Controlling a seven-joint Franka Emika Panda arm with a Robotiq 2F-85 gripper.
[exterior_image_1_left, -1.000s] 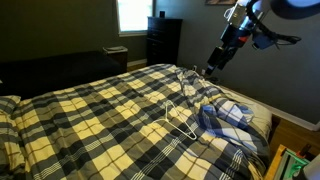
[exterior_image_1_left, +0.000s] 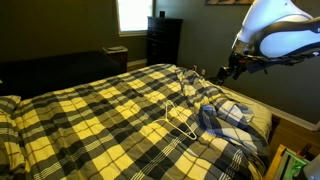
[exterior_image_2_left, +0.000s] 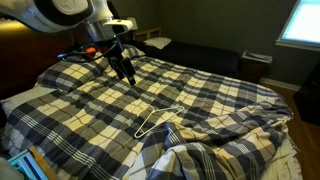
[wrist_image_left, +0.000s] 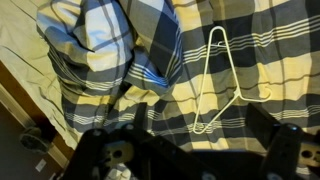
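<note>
A thin white clothes hanger (exterior_image_1_left: 182, 131) lies flat on the plaid bedspread (exterior_image_1_left: 90, 125). Its triangular frame and hook show clearly in the wrist view, where the hanger (wrist_image_left: 237, 95) extends up from between the fingers toward the right. In exterior view 1 my gripper (exterior_image_1_left: 235, 72) hangs well above the bed, to the right of the hanger. The fingers stand apart in the wrist view, and the gripper holds nothing. Exterior view 2 has the gripper (exterior_image_2_left: 127, 79) in the air, with the hanger (exterior_image_2_left: 144, 123) lower on the bed.
A bunched-up, folded part of the plaid cloth (wrist_image_left: 105, 35) rises beside the hanger. The bed's edge and the wooden floor (exterior_image_1_left: 292, 133) are on the right in exterior view 1. A dark dresser (exterior_image_1_left: 163, 40) stands at the back. Flat bedspread spreads widely to the left.
In exterior view 1 the arm and gripper have swung to the right and slightly down, staying high above the bed. The hanger and bedspread have not moved.
</note>
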